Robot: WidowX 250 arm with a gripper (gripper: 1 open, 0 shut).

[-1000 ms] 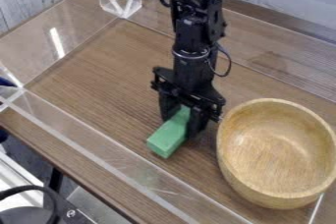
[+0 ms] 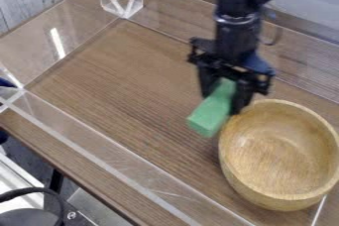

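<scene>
My black gripper (image 2: 228,86), blurred by motion, is in the upper middle of the camera view, shut on a green object (image 2: 208,115) that hangs just left of a round wooden bowl (image 2: 275,172). The arm reaches down from the top of the view. The fingertips are too blurred to make out clearly.
The wooden table (image 2: 106,101) is mostly clear on the left and middle. Clear corner pieces stand at the back left and left edge. Black cables lie past the table's front left edge.
My gripper has moved up and to the right, toward the back of the table, carrying the green object with it closer to the bowl's rim.
</scene>
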